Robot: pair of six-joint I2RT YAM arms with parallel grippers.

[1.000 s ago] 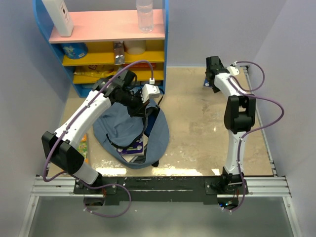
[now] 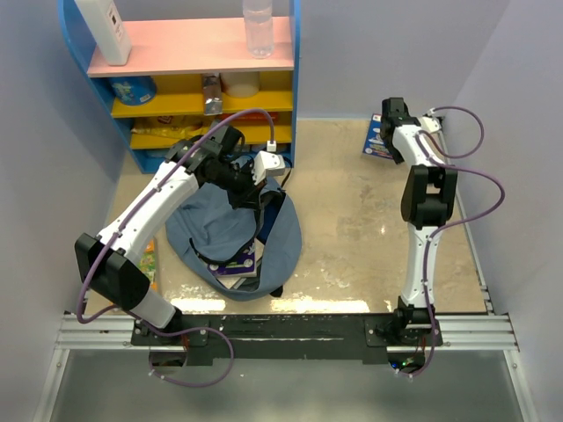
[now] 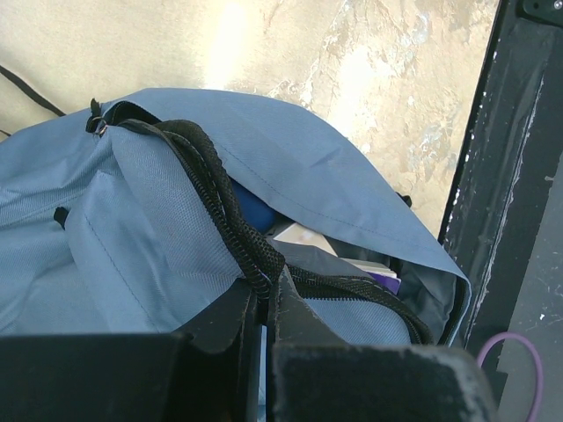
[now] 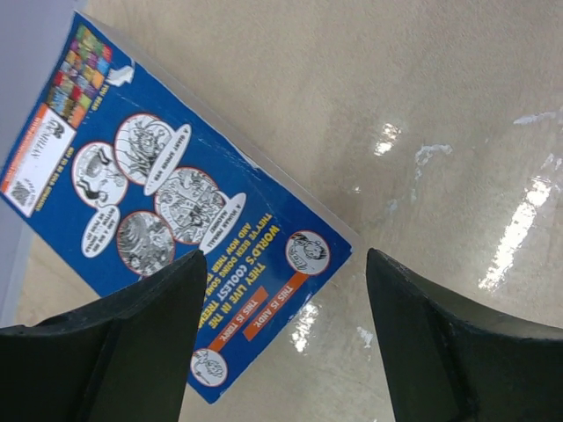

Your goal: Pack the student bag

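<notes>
The blue student bag point(image 2: 193, 233) lies on the floor left of centre, books visible inside its opening. My left gripper is shut on the bag's black zipper edge point(image 3: 220, 202), holding the opening. A blue illustrated book point(image 2: 375, 139) lies flat at the back right. My right gripper is part open over that book's near end, which shows between and beyond its fingers in the right wrist view.
A shelf unit point(image 2: 189, 40) with bottles and packets stands at the back left. Apart from the blue book, the middle and right floor point(image 2: 343, 229) is clear up to the grey walls.
My right arm has shifted rightward since about a second ago, uncovering more of the book. The left arm and bag have not moved.
</notes>
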